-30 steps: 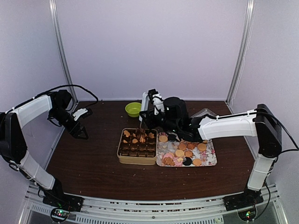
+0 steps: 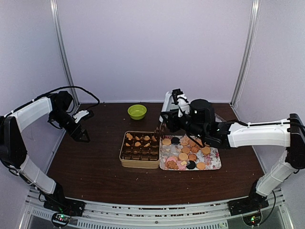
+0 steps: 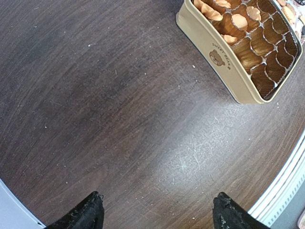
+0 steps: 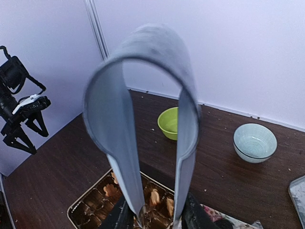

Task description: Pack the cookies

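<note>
The cookie tin (image 2: 139, 163) (image 3: 219, 67) has a divided insert with cookies in some compartments, mostly the back ones. Beside it lies a floral tray (image 2: 214, 162) of round and shaped cookies. My right gripper (image 2: 163, 125) is over the area where tin and tray meet, holding grey-white tongs (image 4: 121, 143), whose tips are hard to make out in the right wrist view. My left gripper hangs over the left part of the table, open and empty.
A green bowl (image 2: 137, 111) stands at the back, with a pale blue bowl (image 4: 255, 145) to its right. A metal tray (image 4: 298, 195) is at the back right. The left and front of the table are clear.
My right gripper has moved right with the tongs, from above the tin toward the floral tray. The left arm looks unmoved.
</note>
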